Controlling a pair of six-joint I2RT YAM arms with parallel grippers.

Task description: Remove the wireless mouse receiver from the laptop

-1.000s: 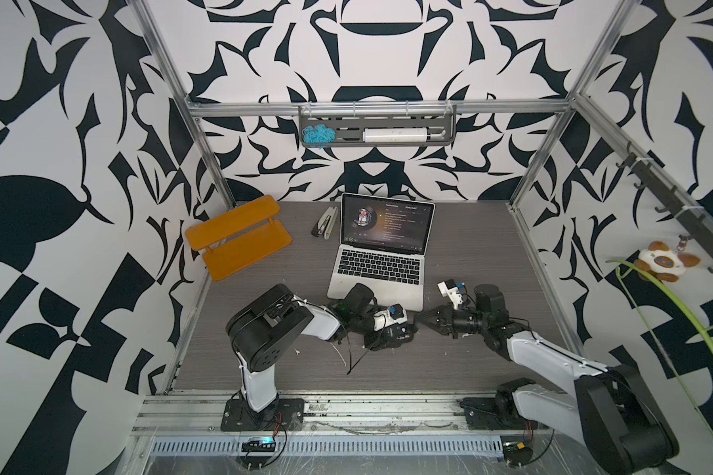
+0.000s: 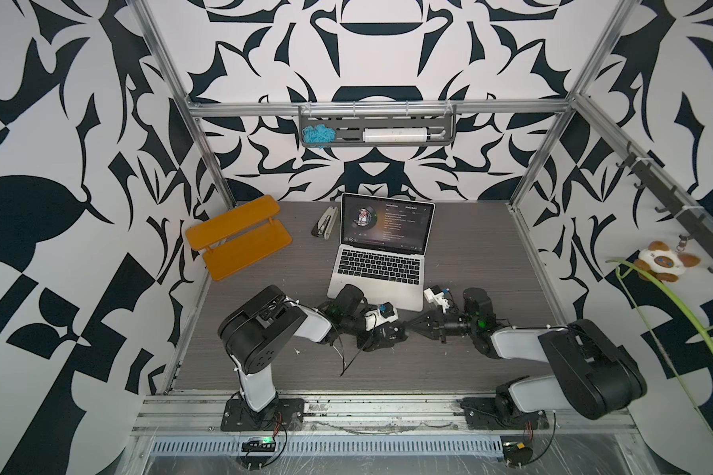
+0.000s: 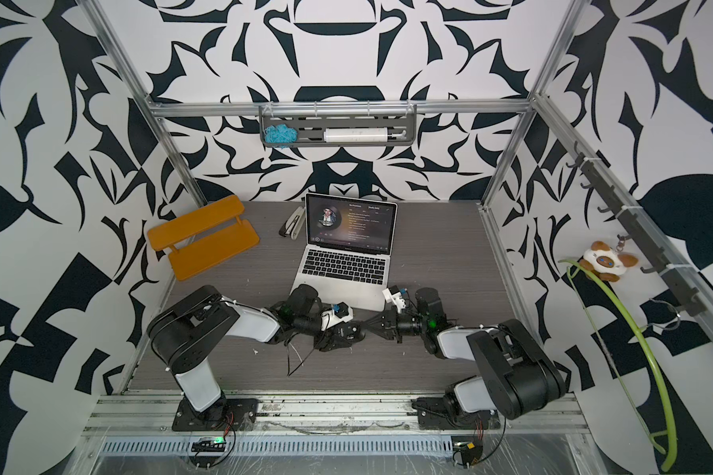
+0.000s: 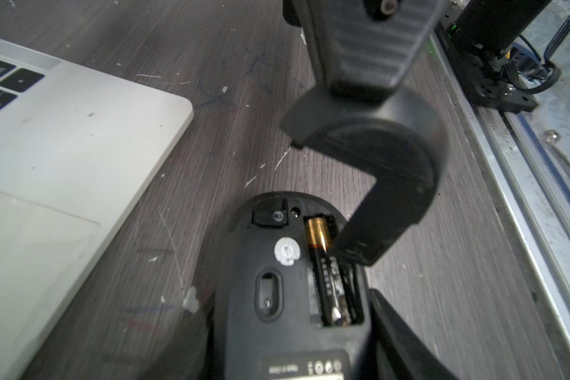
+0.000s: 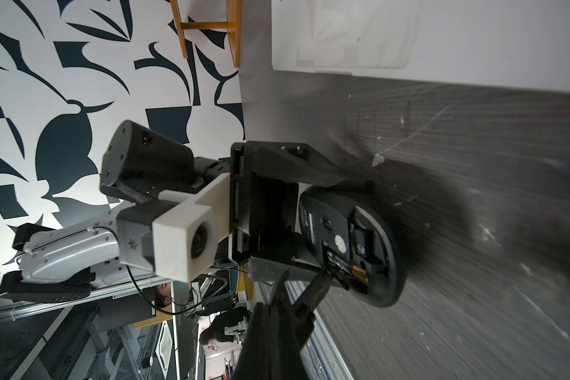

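Upside down, a black mouse [image 4: 285, 253] sits in my left gripper [image 2: 386, 335], which is shut on its sides. Its bottom battery bay is uncovered, showing a gold-topped battery [image 4: 326, 272]. Over that bay hangs a thin, curved black piece [image 4: 392, 171], like a cover, at the tips of the right gripper. That gripper is shut, its fingers [image 4: 367, 57] meeting the piece. The lower end of the piece overlaps the bay's edge; I cannot tell if they touch. Behind both grippers stands the open laptop [image 2: 372, 286]. I cannot make out a receiver anywhere.
Left of the laptop lies a stapler [image 2: 325, 222]. An orange wooden stand [image 2: 241, 245] is farther left. The laptop's front edge lies close to the held mouse. Table space to the laptop's right is clear.
The left gripper and mouse shifted slightly left. The right arm has moved forward and left, bringing the black piece to the mouse.
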